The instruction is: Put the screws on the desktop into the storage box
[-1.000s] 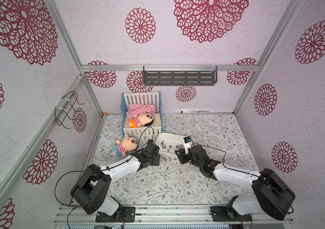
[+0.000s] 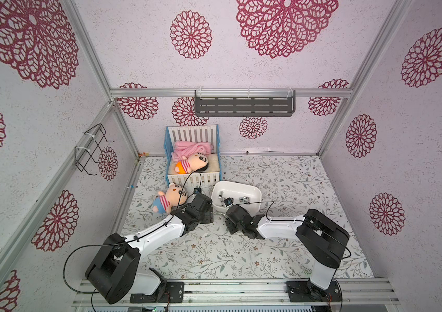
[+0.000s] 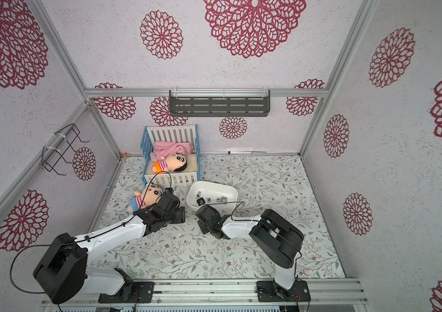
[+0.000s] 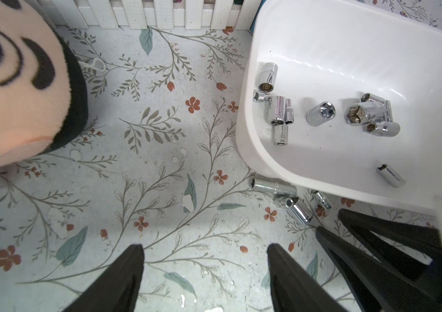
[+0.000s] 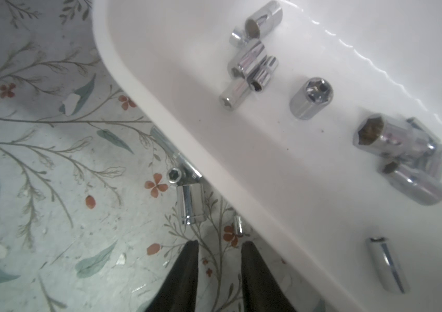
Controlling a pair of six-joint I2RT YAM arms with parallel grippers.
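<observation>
The white storage box (image 4: 324,174) holds several chrome wrench sockets, among them an upright one (image 5: 311,98). Outside, against its near wall, several more metal pieces lie on the desktop: a long one (image 4: 274,187), a short cylinder (image 4: 298,210) and a small one (image 5: 240,225) partly under the wall. My right gripper hovers just short of these loose pieces, its fingers parted with nothing between them. To the left, my left gripper is over bare desktop, fingers wide apart and empty. In the left wrist view the right gripper's dark fingers (image 4: 348,267) point at the loose pieces.
A plush doll (image 2: 169,197) lies left of the left gripper. Behind it stands a toy crib (image 2: 193,179) with another doll and a pink blanket. The two grippers are close together at the box's front. Free desktop (image 2: 293,179) lies to the right.
My right arm has swung left along the box's near side and its gripper now points downward. The left gripper has drawn back slightly to the left.
</observation>
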